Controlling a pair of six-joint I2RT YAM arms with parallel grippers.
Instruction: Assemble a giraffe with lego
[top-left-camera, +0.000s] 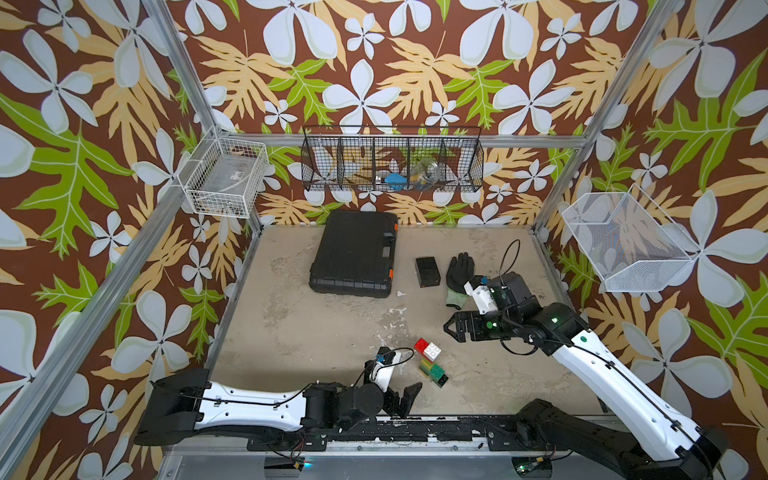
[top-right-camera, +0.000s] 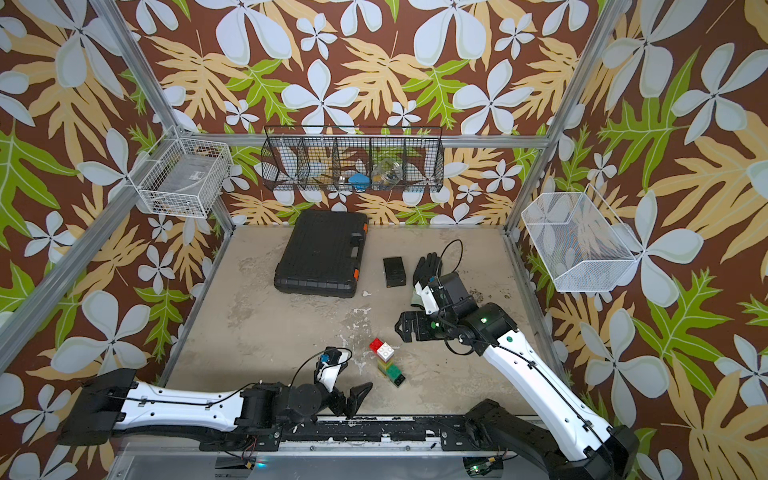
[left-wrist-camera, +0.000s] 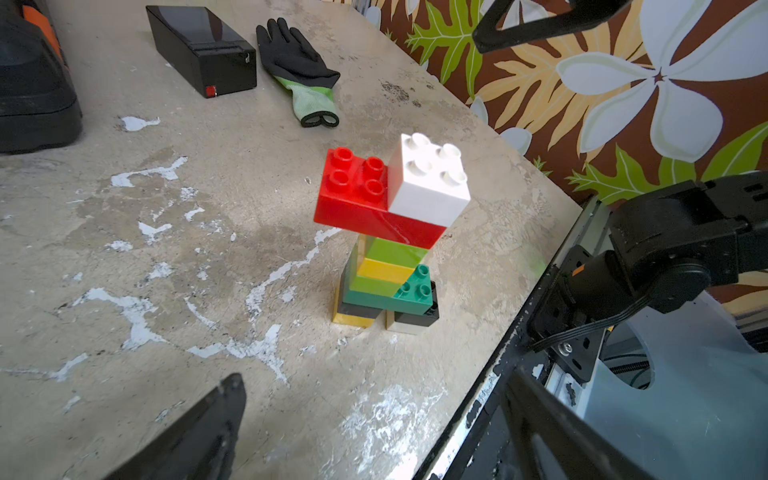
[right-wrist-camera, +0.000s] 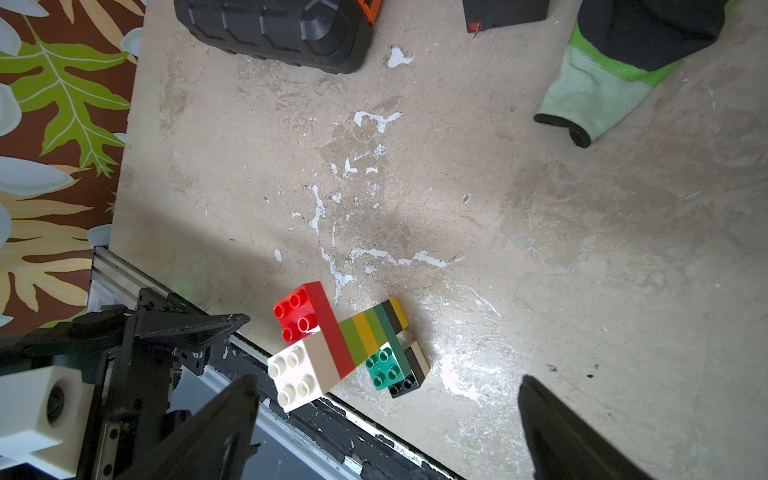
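One tall stack of bricks stands upright near the table's front edge. At its top are a red brick (left-wrist-camera: 352, 196) and a white brick (left-wrist-camera: 429, 180). Beneath them runs a green and yellow column (right-wrist-camera: 363, 332) down to a teal brick (left-wrist-camera: 414, 289), with dark and pale bricks at the base. To the left of the stack in the top left view, my left gripper (top-left-camera: 404, 400) is open and empty, apart from the bricks. Farther back and to the right hangs my right gripper (top-left-camera: 456, 326), also open with nothing between its fingers.
A black case (top-left-camera: 354, 253) lies at the back left. A black box (top-left-camera: 428, 271) and a glove (top-left-camera: 459, 276) lie behind my right gripper. Wire baskets (top-left-camera: 392, 162) hang on the walls. The table's left half is clear in front of the case.
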